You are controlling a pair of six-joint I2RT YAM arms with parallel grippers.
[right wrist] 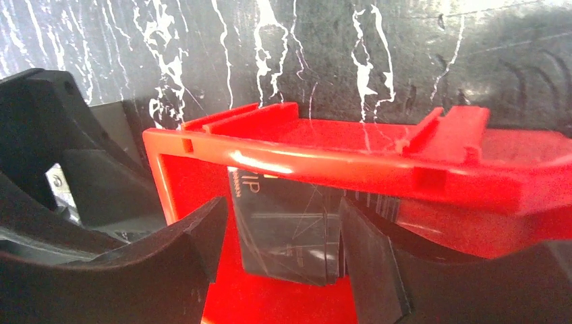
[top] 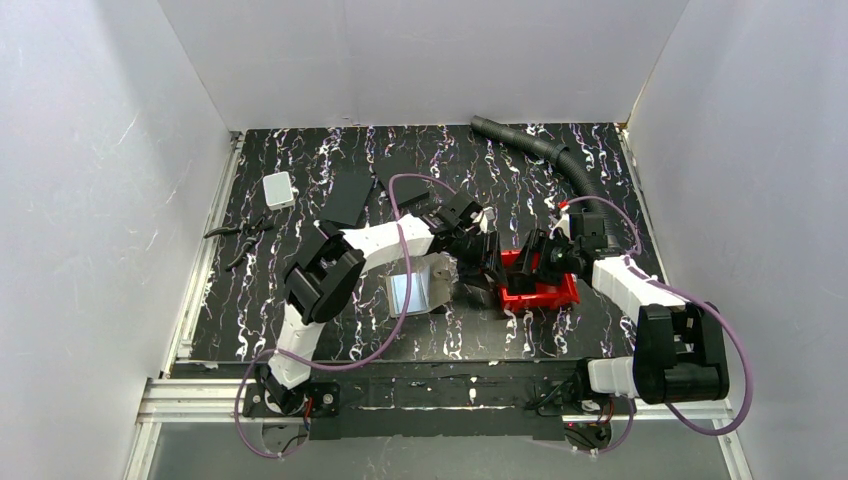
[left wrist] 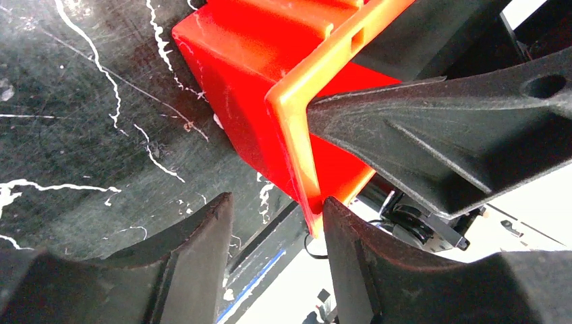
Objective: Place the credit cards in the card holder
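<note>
In the right wrist view, a dark stack of cards point(right wrist: 283, 236) with gold lettering lies inside the red box point(right wrist: 337, 162). My right gripper is over the box, its fingers apart with the card face showing between them; whether they touch the cards cannot be told. At the box's left side, my left gripper has its fingers apart. One fingertip point(left wrist: 334, 212) is close by the red box's corner edge point(left wrist: 310, 209). Which thing is the card holder is unclear.
An open pale folder-like item point(top: 410, 292) lies left of the box, beneath the left arm. Dark flat pieces point(top: 347, 198), a white box point(top: 279, 190), black pliers point(top: 242, 238) and a black hose point(top: 540, 150) lie around. The two grippers are very close together.
</note>
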